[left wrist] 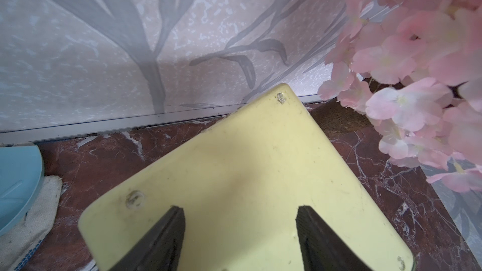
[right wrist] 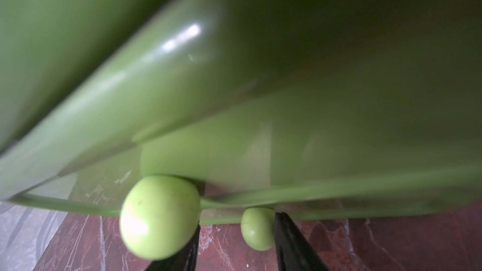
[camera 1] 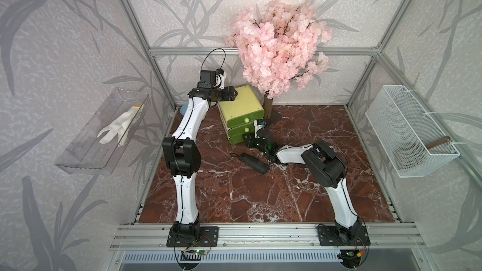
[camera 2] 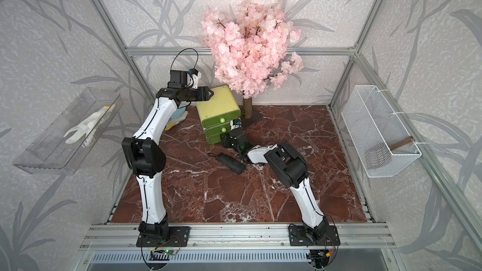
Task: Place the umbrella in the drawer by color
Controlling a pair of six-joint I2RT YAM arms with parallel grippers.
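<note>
A black folded umbrella (camera 1: 254,163) lies on the marble table in front of the drawer unit, its strap toward the unit. The unit has a pale yellow top (left wrist: 251,170) and stacked green drawers (camera 2: 221,120) with round light-green knobs. My left gripper is over the top, its fingers apart and nothing between them. At the drawer fronts, my right gripper stands open. In the right wrist view one knob (right wrist: 159,216) is by its left finger and a smaller knob (right wrist: 258,228) shows between the fingertips. Contact with either knob cannot be made out.
A pink blossom tree (camera 1: 281,40) stands behind and right of the unit. A blue item (left wrist: 17,185) lies behind it at left. Side baskets hold a glove (camera 1: 119,125) and a wooden-handled object (camera 1: 437,142). The front table is clear.
</note>
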